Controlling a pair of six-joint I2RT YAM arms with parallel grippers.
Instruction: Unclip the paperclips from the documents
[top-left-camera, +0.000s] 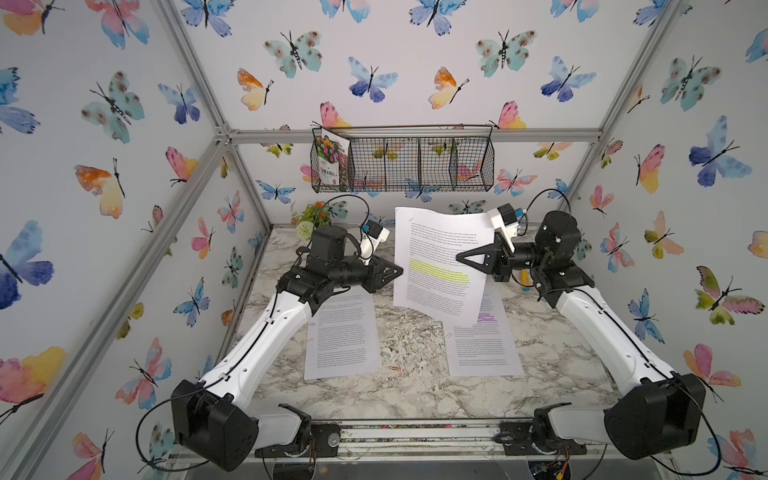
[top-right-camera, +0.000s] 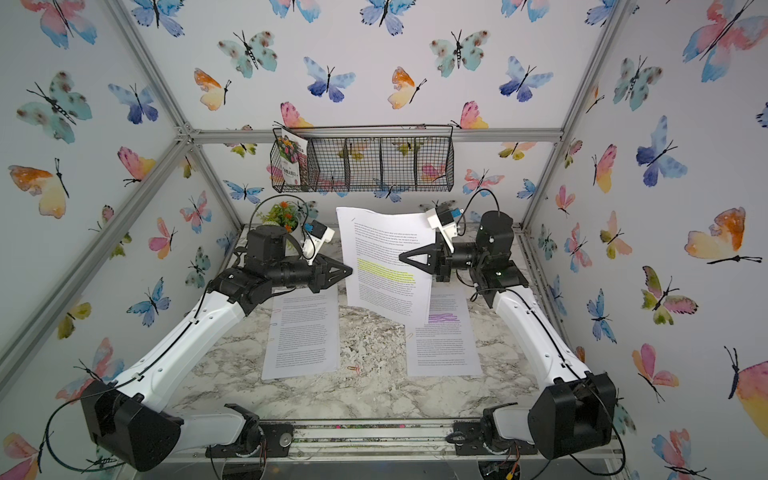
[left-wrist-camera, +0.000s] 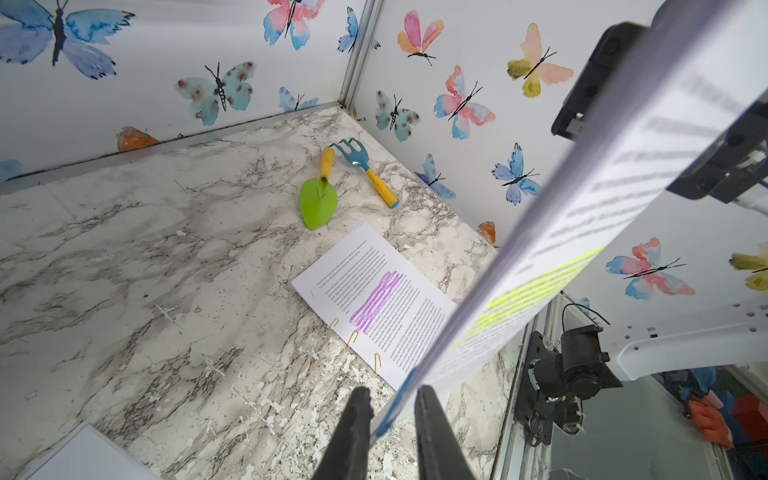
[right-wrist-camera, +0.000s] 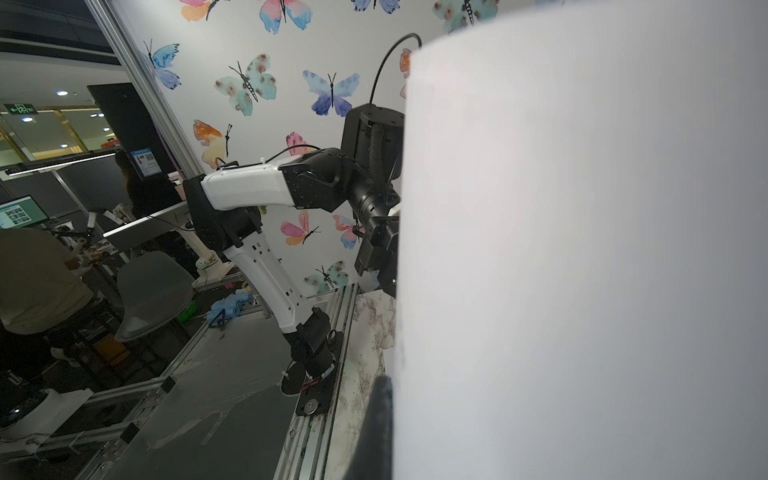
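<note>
My right gripper (top-left-camera: 459, 257) is shut on a held-up document (top-left-camera: 438, 292) with yellow highlighting, its page upright above the table. A small blue strip, apparently a paperclip (left-wrist-camera: 393, 409), shows on that document's edge in the left wrist view. Around this edge stands my left gripper (top-left-camera: 401, 272), part open, with fingers (left-wrist-camera: 352, 432) apart on either side; contact is unclear. On the table lies a second document (top-left-camera: 488, 348) with purple highlighting; three yellowish paperclips (left-wrist-camera: 353, 337) sit along its edge. Another document (top-left-camera: 344, 336) lies flat below the left arm.
White scraps (top-left-camera: 412, 344) litter the table's middle, with a small reddish item (top-left-camera: 394, 368) near them. A green trowel (left-wrist-camera: 318, 201) and a blue hand fork (left-wrist-camera: 364, 164) lie at the far right. A wire basket (top-left-camera: 404, 164) hangs on the back wall.
</note>
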